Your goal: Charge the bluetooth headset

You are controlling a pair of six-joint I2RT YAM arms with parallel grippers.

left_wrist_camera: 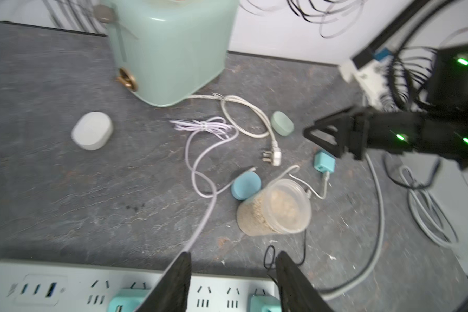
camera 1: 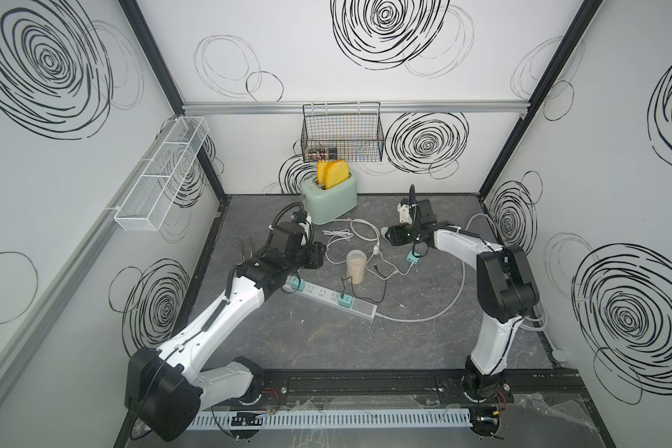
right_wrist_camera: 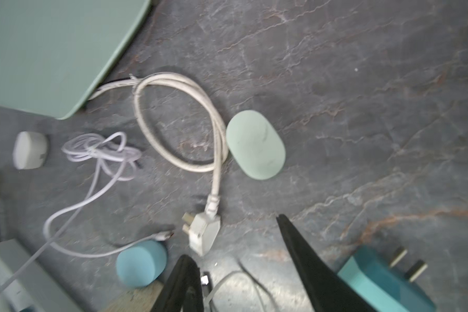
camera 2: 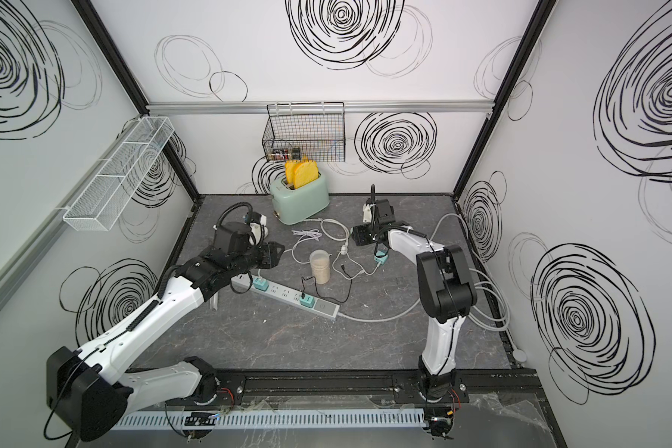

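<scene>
A pale green oval case (right_wrist_camera: 255,144) lies beside a looped white power cord in the right wrist view, under my open right gripper. My left gripper is part open above the power strip (left_wrist_camera: 57,283), nothing visible between its fingers. A white case (left_wrist_camera: 92,130) lies left of a lilac cable (left_wrist_camera: 208,126). The cable's small connector (right_wrist_camera: 165,235) is next to a round blue object (right_wrist_camera: 140,262). A teal charger (left_wrist_camera: 324,162) lies under the right arm.
The toaster (camera 1: 328,201) stands at the back below a wire basket (camera 1: 342,134). A tub of granules (camera 1: 355,267) stands mid-table. Cables run across the centre and right. The front of the table is clear.
</scene>
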